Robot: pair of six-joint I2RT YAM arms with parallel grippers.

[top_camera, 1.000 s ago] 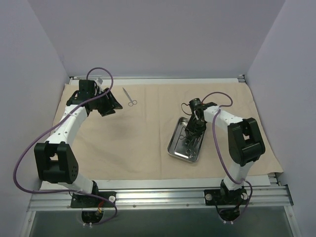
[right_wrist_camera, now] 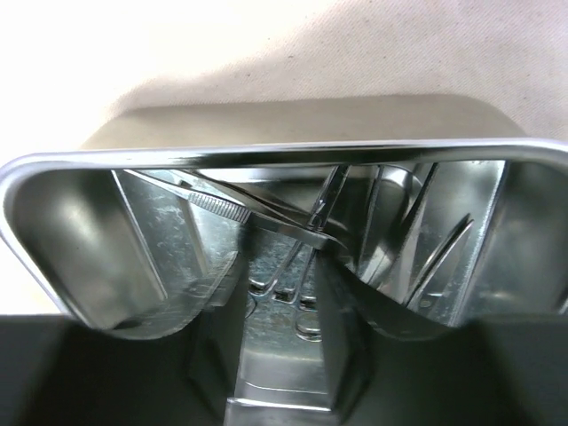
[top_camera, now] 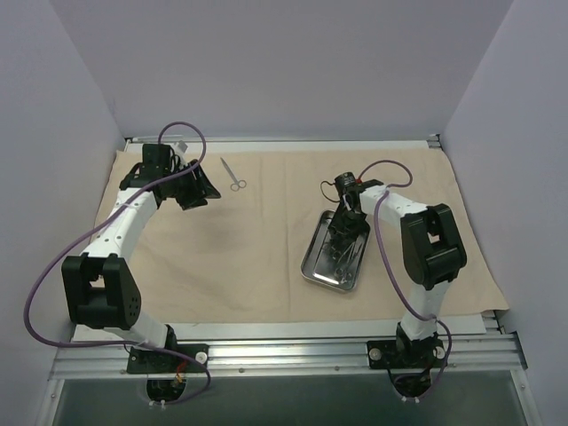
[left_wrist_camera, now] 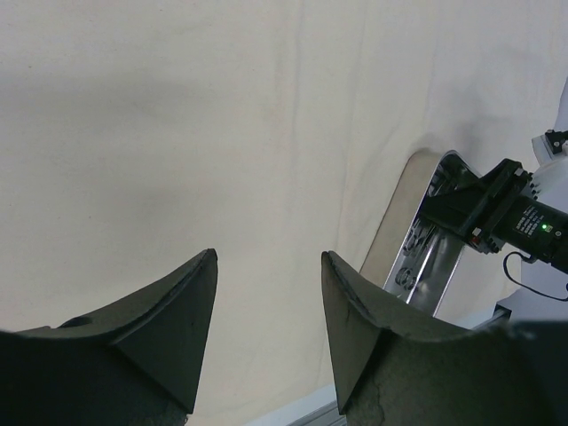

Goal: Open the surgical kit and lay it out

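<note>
The metal tray [top_camera: 329,282] sits right of the table's middle, with several steel instruments inside. In the right wrist view, tweezers with a ribbed grip [right_wrist_camera: 220,206] lie slantwise across the tray. Scissor-like tools with ring handles [right_wrist_camera: 307,321] show beneath. My right gripper is down in the tray, its fingers apart at the tweezers; whether they touch them I cannot tell. On the cloth at the back left, one scissor-like instrument [top_camera: 234,178] lies alone. My left gripper hangs open over bare cloth, nothing between its fingers.
Beige cloth [top_camera: 231,257] covers the table, with wide free room left of the tray and in the middle. To the tweezers' right lie several more tools [right_wrist_camera: 439,259] inside the tray. The right arm covers part of the tray from above.
My right gripper has shifted slightly back and down over the tray. The left arm, the tray and the lone instrument look unmoved.
</note>
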